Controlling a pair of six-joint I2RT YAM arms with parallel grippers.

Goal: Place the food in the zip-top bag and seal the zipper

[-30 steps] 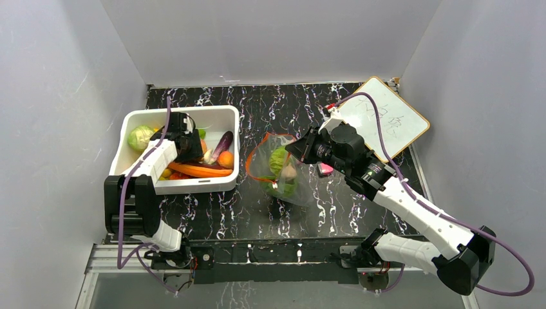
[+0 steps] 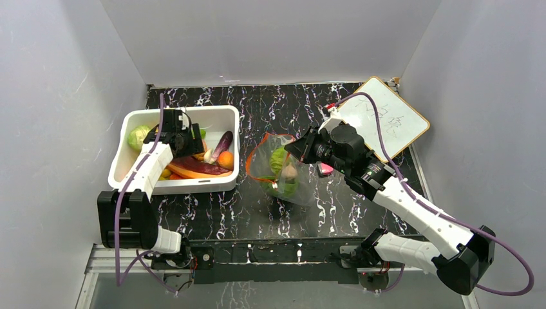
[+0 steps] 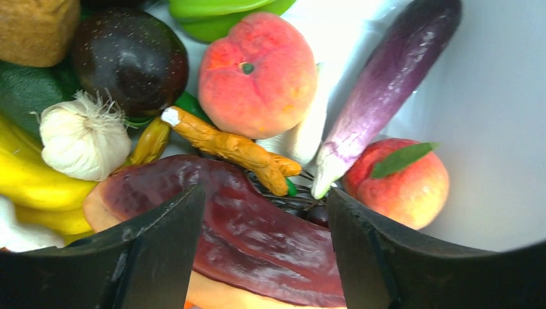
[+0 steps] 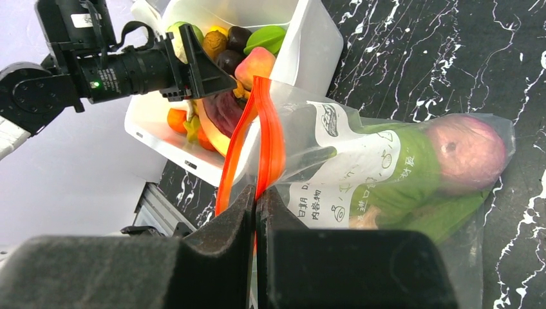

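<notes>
The clear zip top bag lies on the table with its orange-rimmed mouth gaping toward the bin. Inside it are green leafy food and a pinkish round piece. My right gripper is shut on the bag at its orange rim. Over the white bin, my left gripper is open with nothing held between its fingers. Below it lies a long dark red piece. A peach, an eggplant and a garlic bulb lie nearby.
A whiteboard leans at the back right. A small pink object is beneath the right arm. The bin's right wall stands close to the left gripper. Dark table is free behind the bag.
My left gripper's fingers have spread and the arm has shifted slightly left. The dark red piece now shows lying along an orange one in the bin. The right arm and bag look unmoved.
</notes>
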